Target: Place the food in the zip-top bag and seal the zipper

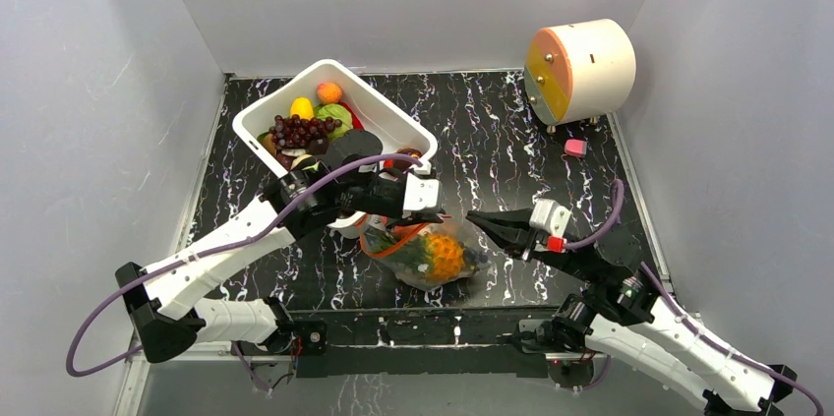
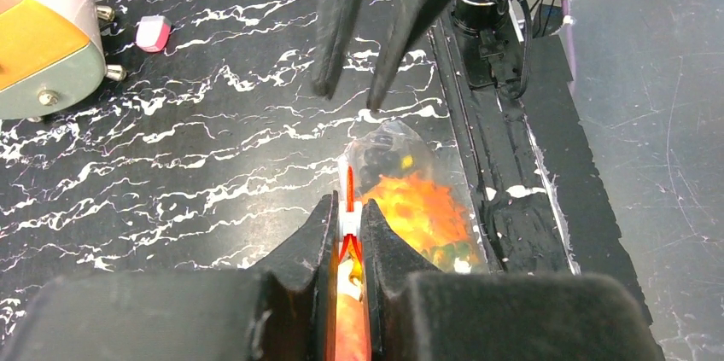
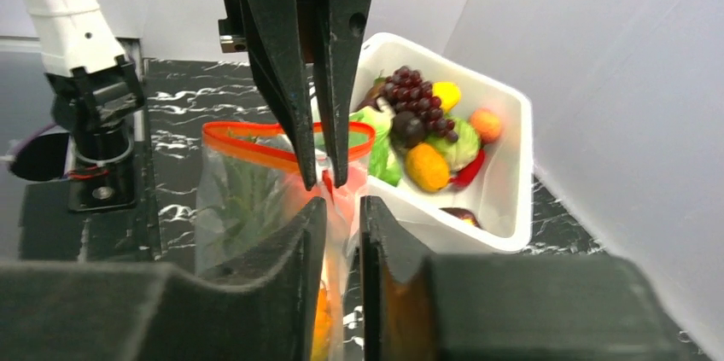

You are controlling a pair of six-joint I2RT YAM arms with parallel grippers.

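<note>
The clear zip top bag (image 1: 445, 257) hangs with its orange zipper rim (image 3: 248, 150) gaping on one side. Orange and green food (image 1: 447, 257) shows through the plastic. My left gripper is shut on the bag's orange-edged corner, with a white zipper slider or tab between its fingers. My right gripper (image 1: 472, 215) stands to the right of that corner, apart from the bag; in the right wrist view a gap shows between its fingers, and nothing appears held. In the left wrist view its fingertips (image 2: 376, 101) are parted above the bag.
A white bin (image 1: 393, 113) with toy fruit and vegetables stands behind the left arm. At the back right sit a round drawer box (image 1: 600, 67) and a small pink block (image 1: 575, 148). Dark marbled table (image 1: 482, 141) lies bare between bin and drawer box.
</note>
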